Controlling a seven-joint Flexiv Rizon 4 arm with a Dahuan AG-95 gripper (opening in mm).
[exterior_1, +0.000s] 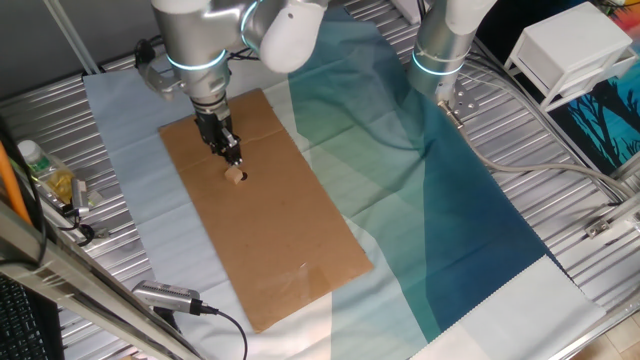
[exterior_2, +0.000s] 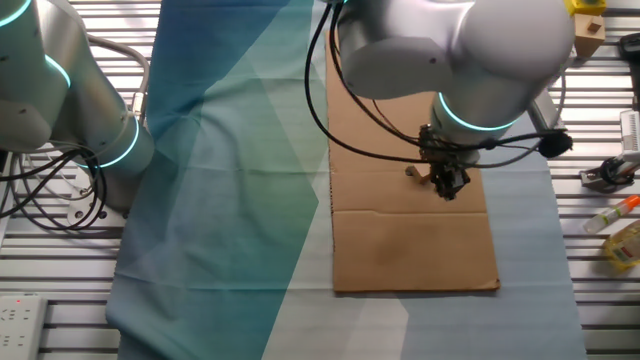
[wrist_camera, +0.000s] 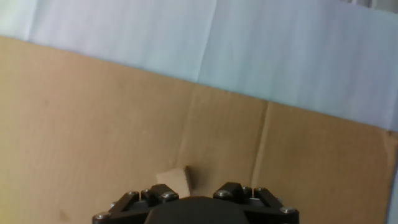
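A small tan block (exterior_1: 234, 174) rests on the brown cardboard sheet (exterior_1: 290, 235), with a dark spot at its right side. Just above and behind it hangs my gripper (exterior_1: 234, 161), its fingertips close to the block in exterior view 1. From the wrist, the block (wrist_camera: 175, 181) shows beyond the left finger (wrist_camera: 163, 191), partly hidden by the gripper body. The two fingers stand apart with a gap between them, and nothing is seen held. In exterior view 2 the gripper (exterior_2: 449, 190) is over the cardboard, and the block is mostly hidden beside it.
A patterned cloth (exterior_1: 385, 190) lies under the cardboard on a slatted metal table. My own arm's column (exterior_1: 440, 50) rises at the back right. A silver cylindrical device (exterior_1: 166, 296) with a cable stands at front left. The near part of the cardboard is bare.
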